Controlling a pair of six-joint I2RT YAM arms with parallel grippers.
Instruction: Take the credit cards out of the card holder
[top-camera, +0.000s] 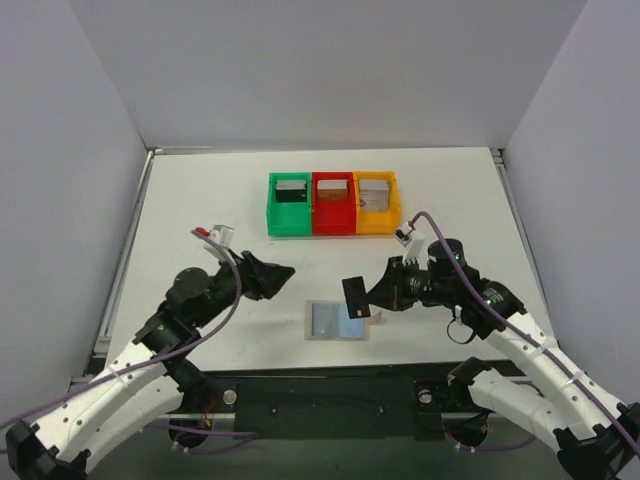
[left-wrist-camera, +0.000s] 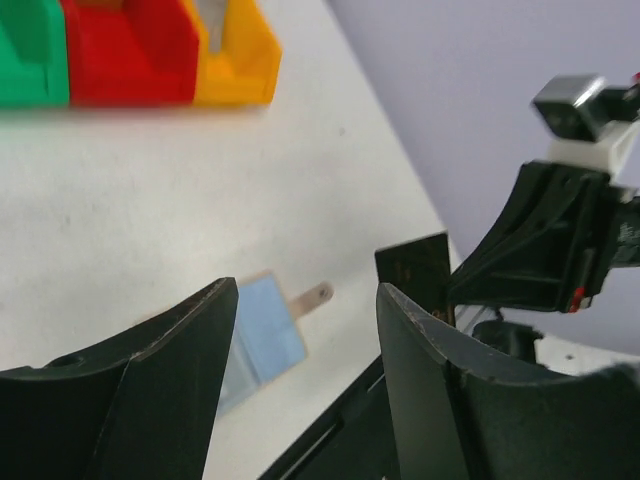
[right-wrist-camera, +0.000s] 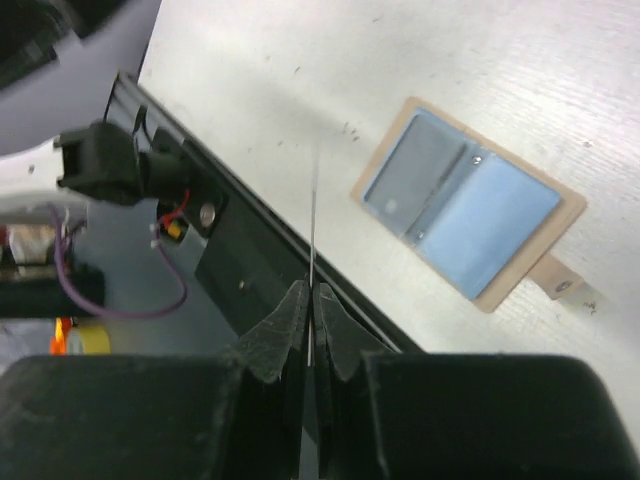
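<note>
The card holder (right-wrist-camera: 490, 225) lies open on the table, tan-edged, with a blue side and a clear grey-blue pocket, and a tan strap juts from one edge. A black card (top-camera: 356, 298) is pinched by my right gripper, which is shut on it; in the right wrist view the card is edge-on, a thin upright line. From above, the card overlaps the holder's upper right part and appears raised off it. Left of the holder and apart from it, my left gripper is open with nothing between its fingers.
Green (top-camera: 290, 222), red (top-camera: 333, 222) and orange (top-camera: 378, 224) bins stand side by side at the back, with cards or card-like pieces inside. White table (top-camera: 200, 220) lies bare to their left and in front. The dark front edge (top-camera: 300, 373) runs close below the holder.
</note>
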